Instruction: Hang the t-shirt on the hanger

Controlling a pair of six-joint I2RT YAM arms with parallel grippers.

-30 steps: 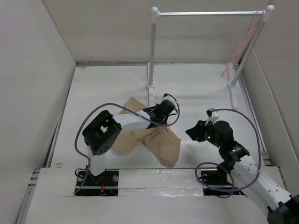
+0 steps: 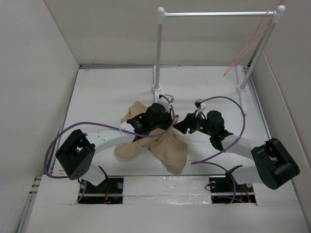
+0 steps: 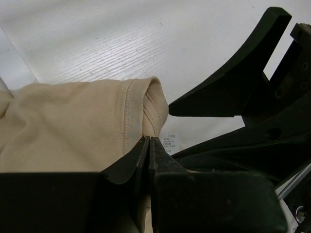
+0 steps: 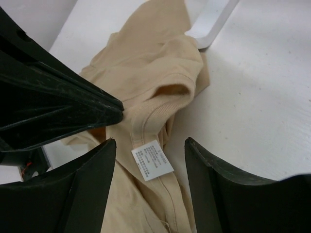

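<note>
The tan t-shirt (image 2: 170, 153) lies crumpled on the white floor. My left gripper (image 2: 167, 121) is shut at its folded hem (image 3: 131, 111); I cannot tell whether cloth is pinched between the tips. My right gripper is open over the shirt's edge, with a white label (image 4: 151, 160) in sight between its fingers, close beside the left gripper. A pink hanger (image 2: 252, 41) hangs at the right of the rack's rail (image 2: 218, 13).
The white rack's posts (image 2: 158, 48) stand on feet (image 2: 241, 97) at the back, the left foot touching the shirt. Bare floor (image 2: 102, 87) is at back left. Purple cables loop around both arms.
My right arm has moved left and toward the back to the shirt, beside the left gripper. My left gripper has shifted slightly, and its arm has swung toward the lower left.
</note>
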